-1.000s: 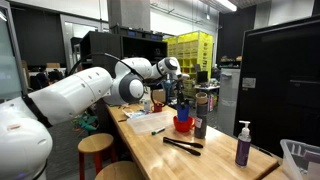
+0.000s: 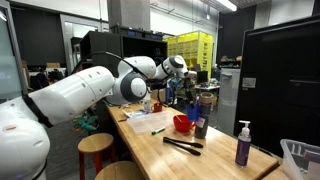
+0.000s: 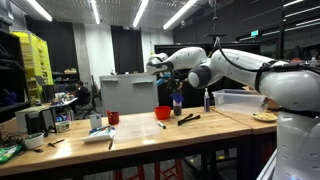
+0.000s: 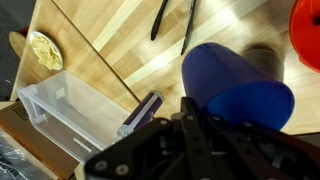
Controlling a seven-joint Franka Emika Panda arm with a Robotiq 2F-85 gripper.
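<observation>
A blue cup (image 4: pixel 225 75) hangs tilted in the wrist view, its mouth turned toward the camera. My gripper is shut on the rim of this cup. In the first exterior view the cup (image 2: pixel 193 112) is at the right side of the red bowl (image 2: pixel 182 124), close to a grey-brown canister (image 2: pixel 201 130). The wrist view has the bowl (image 4: pixel 308 35) at its upper right corner. Part of the canister (image 4: pixel 264 56) shows behind the cup. What the cup holds inside, if anything, cannot be made out.
Black tongs (image 2: pixel 182 147) lie on the wooden table (image 2: pixel 165 160). A purple pump bottle (image 2: pixel 243 148) stands nearer the right edge, with a clear bin (image 4: pixel 75 112) beyond it. A plate of yellowish food (image 4: pixel 45 50) lies past the bin. The table's near middle is mostly free.
The blue cup has moved rightward with my gripper, from over the red bowl to its right side by the canister. The bowl and tongs look unmoved.
</observation>
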